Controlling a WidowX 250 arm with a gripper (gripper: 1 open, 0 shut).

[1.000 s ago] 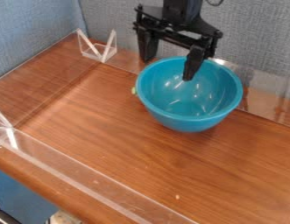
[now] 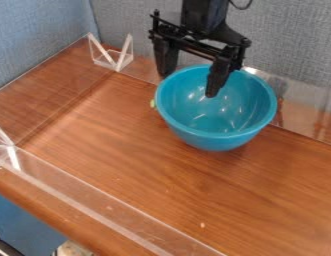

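A large turquoise bowl (image 2: pixel 208 125) stands on the wooden table at the back right. My black gripper (image 2: pixel 189 74) hangs above it with its fingers wide apart, one over the bowl's back left side and the other reaching down over the middle of its interior. I see nothing held between them. A small yellow object (image 2: pixel 153 103) peeks out at the bowl's left edge, mostly hidden behind it.
Clear plastic walls line the back and front-left edges of the wooden table (image 2: pixel 88 120), with white-edged brackets (image 2: pixel 110 55) at the back-left corner. The left and front of the table are clear.
My gripper has shifted very slightly, its right finger a little lower and to the left. The bowl looks unmoved.
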